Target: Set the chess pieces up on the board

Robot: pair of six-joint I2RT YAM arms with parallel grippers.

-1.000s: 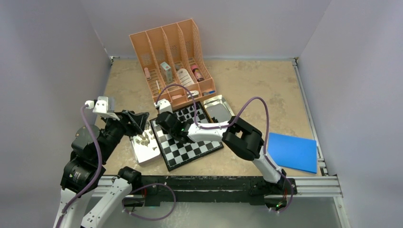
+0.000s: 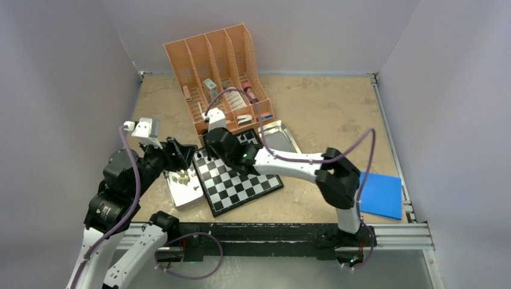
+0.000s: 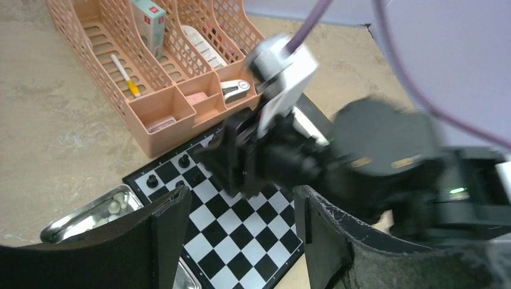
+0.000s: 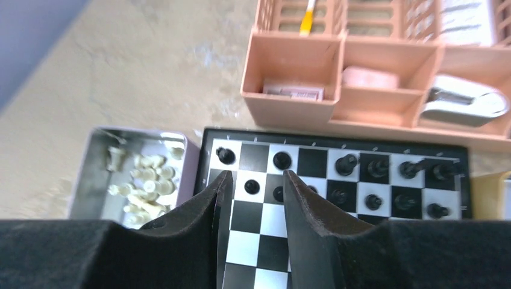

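Observation:
The chessboard (image 2: 238, 191) has black pieces standing along its back rows, among them a black piece (image 4: 346, 166) in the right wrist view. White pieces (image 4: 147, 189) lie jumbled in a metal tray (image 4: 90, 192) left of the board. My left gripper hangs above the board's left side, fingers apart with nothing visible between them. My right gripper is over the back left of the board, fingertips apart, no piece held between them. In the left wrist view the right arm hides part of the board.
A peach organiser (image 2: 211, 54) with small items stands behind the board. An empty-looking silver tray (image 2: 278, 138) is at the right, partly hidden. A blue mat (image 2: 378, 195) lies front right. The table's back right is clear.
My right arm has lifted and shifted rightward from the board's back left, its elbow moving right. My left arm has moved slightly rightward.

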